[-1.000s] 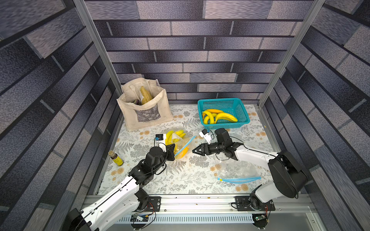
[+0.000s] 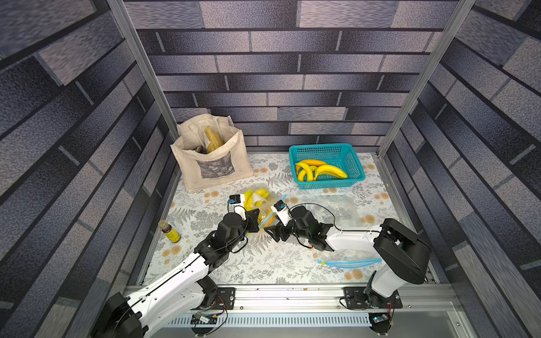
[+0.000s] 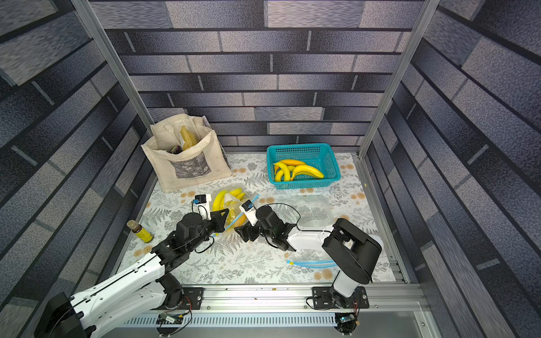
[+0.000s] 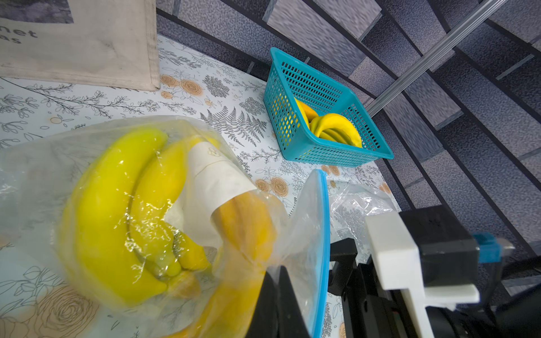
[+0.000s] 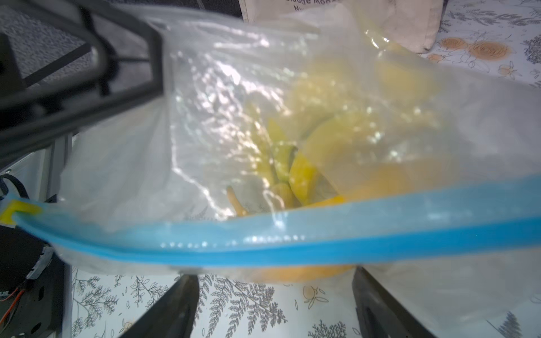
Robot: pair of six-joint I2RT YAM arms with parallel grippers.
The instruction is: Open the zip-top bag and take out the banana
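Observation:
The zip top bag is clear plastic with a blue zip edge, standing partly raised. Several yellow bananas show through it, along with an orange-yellow one near the mouth and a white wrapper. My left gripper is shut at the bag's upper film, whose folds run to its fingertips. My right gripper is open, its fingers spread close to the zip edge. Whether the film lies between them cannot be told. In the top left view the right gripper sits right of the bag.
A teal basket with several bananas stands at the back right. At the back left is a cloth tote holding more items. A small bottle stands far left. Another empty clear bag with blue zip lies front right.
My right gripper has moved left and slightly down, up to the bag's zip edge. The left gripper has shifted slightly right and toward the back. The basket and tote have not moved.

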